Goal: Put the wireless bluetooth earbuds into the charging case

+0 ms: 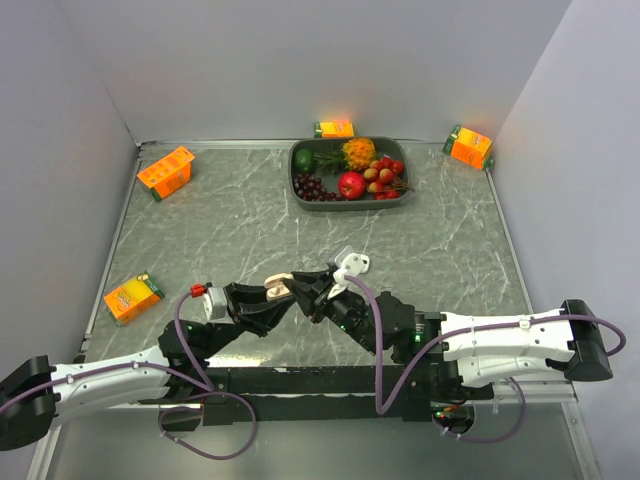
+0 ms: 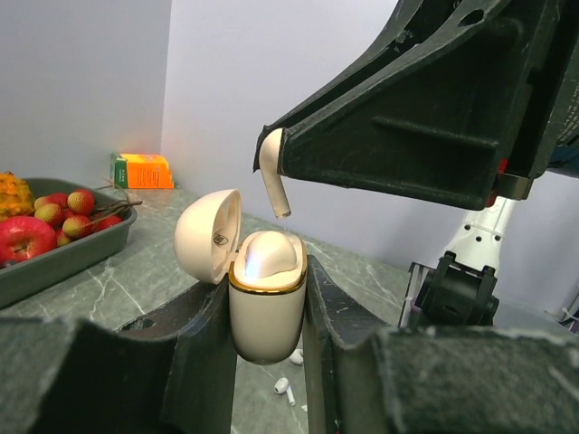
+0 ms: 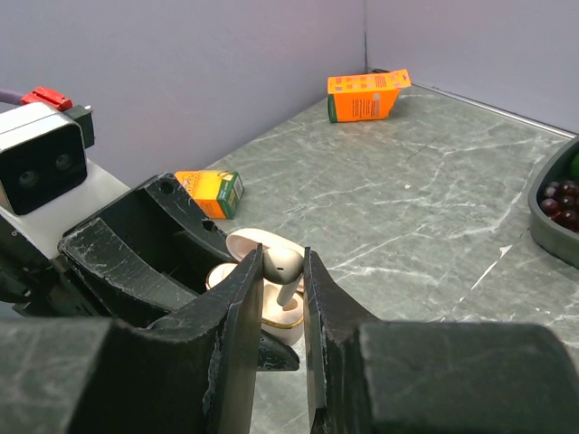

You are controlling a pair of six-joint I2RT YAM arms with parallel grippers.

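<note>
The cream charging case [image 2: 266, 316] stands upright in my left gripper [image 1: 275, 305], which is shut on it; its lid [image 2: 201, 235] is open, and a rounded cream piece sits in one side of it. My right gripper is shut on an earbud [image 2: 272, 163], held stem down just above the case in the left wrist view; in the right wrist view it is over an empty hole in the case. More earbuds [image 2: 282, 387] lie blurred on the worktop below.
A grey tray [image 1: 348, 203] of fruit stands at the back centre. Orange boxes [image 1: 165, 175] line the sides and back. The middle of the marble worktop is largely clear between tray and arms.
</note>
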